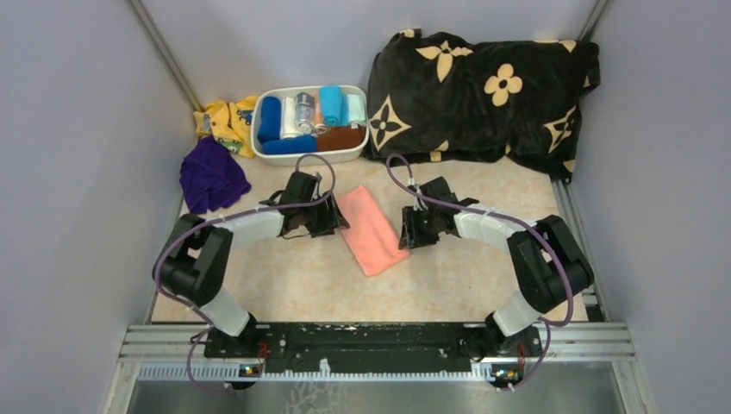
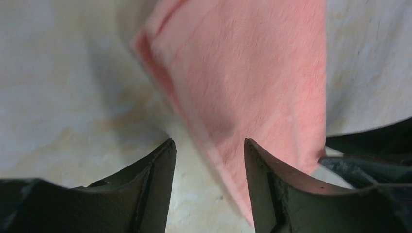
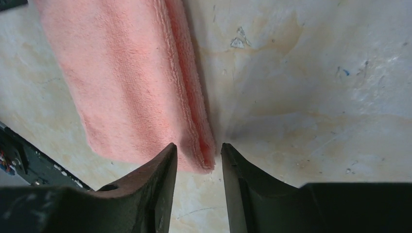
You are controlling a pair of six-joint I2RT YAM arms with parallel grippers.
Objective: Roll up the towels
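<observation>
A folded pink towel (image 1: 371, 233) lies slanted on the table between my arms. My left gripper is over the towel's left edge with its fingers apart, nothing held; its view shows that edge with a raised fold. My right gripper is at the towel's lower right corner, fingers partly apart on either side of the folded edge's end, which does not look gripped.
A white bin (image 1: 256, 129) of rolled towels stands at the back, beside purple (image 1: 211, 177) and yellow (image 1: 222, 122) cloths. A black patterned blanket (image 1: 474, 112) fills the back right. The front of the table is clear.
</observation>
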